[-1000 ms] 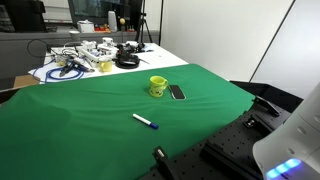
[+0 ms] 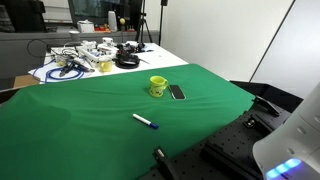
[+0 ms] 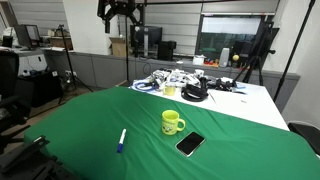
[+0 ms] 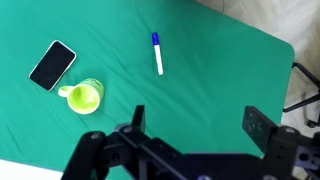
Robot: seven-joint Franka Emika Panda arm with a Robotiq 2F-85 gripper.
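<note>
On the green tabletop (image 2: pixel 90 125) stands a yellow-green mug (image 2: pixel 157 87), upright, its handle to the right in exterior view 1. Close beside it a dark phone (image 2: pixel 177 92) lies flat, not touching the mug. A white marker (image 4: pixel 158 57) with a blue cap rests apart from both; in exterior view 2 the marker (image 3: pixel 122 141) is left of the mug (image 3: pixel 172 122). High over the table, my gripper is open, its fingers wide apart and only green surface showing between them. None of the three objects is within its fingers.
Behind the green surface, a white table area (image 3: pixel 228 99) holds cables, a black headset-like item (image 3: pixel 196 91), another yellow mug (image 3: pixel 170 89) and clutter. Much of the green surface around the marker is clear. Dark stands rise at the back.
</note>
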